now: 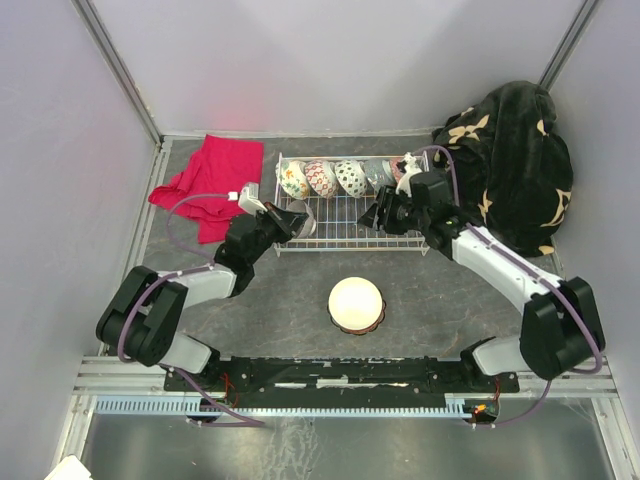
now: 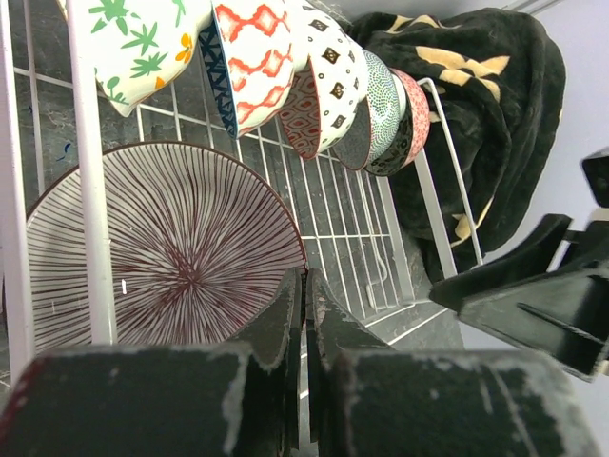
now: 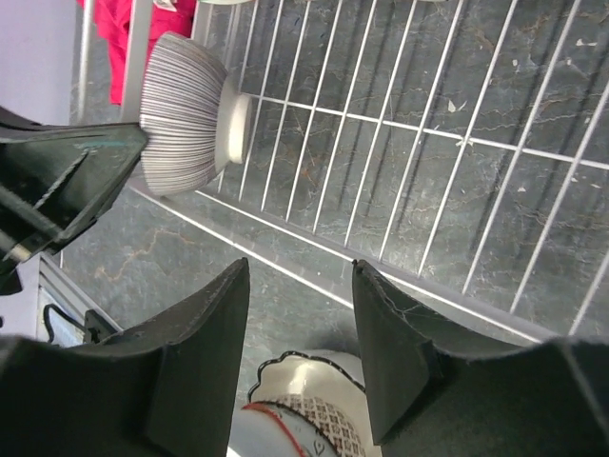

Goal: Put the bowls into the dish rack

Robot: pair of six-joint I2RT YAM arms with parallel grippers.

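Observation:
On its side in the front left of the white dish rack [image 1: 350,243] stands a striped bowl [image 2: 152,248], its dark rim pinched by my left gripper, which is shut on it. In the right wrist view the striped bowl [image 3: 181,114] shows its ribbed wall and pale foot. My right gripper is part open above the rack's front right, nothing between its fingers. Several patterned bowls [image 1: 352,178] lean in a row along the back of the rack. A cream bowl stack [image 1: 355,304] lies on the table in front of the rack.
A red cloth [image 1: 215,185] lies left of the rack. The dark flowered blanket [image 1: 510,160] is heaped at the right. Bare wires fill the rack's front row right of the striped bowl, and the table around the stack is clear.

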